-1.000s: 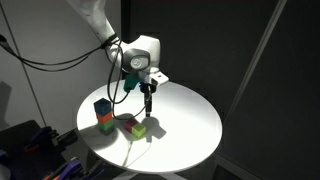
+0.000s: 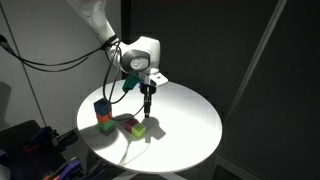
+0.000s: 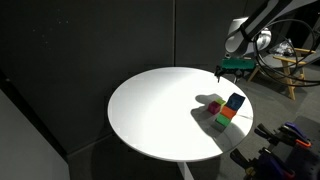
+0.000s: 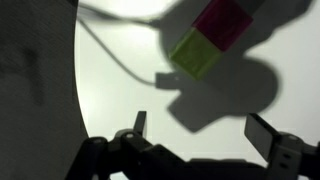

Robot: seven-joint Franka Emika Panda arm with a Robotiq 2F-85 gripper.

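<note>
My gripper (image 2: 148, 103) hangs above the white round table, pointing down, behind the blocks as seen in exterior view 1. In the wrist view its fingers stand wide apart, with only bare tabletop between them. A red block (image 4: 222, 22) and a yellow-green block (image 4: 195, 53) lie against each other, beyond the fingertips. Beside that pair stands a stack: a dark blue block (image 2: 102, 106) on top, an orange block (image 2: 104, 118) in the middle and a green block (image 2: 107, 128) at the bottom. The stack is outside the wrist view.
The round white table (image 3: 150, 105) is bare over most of its surface, on the side away from the stack. Its curved edge shows at the left of the wrist view. Cables loop beside the arm. Dark equipment (image 3: 275, 160) stands off the table near the stack.
</note>
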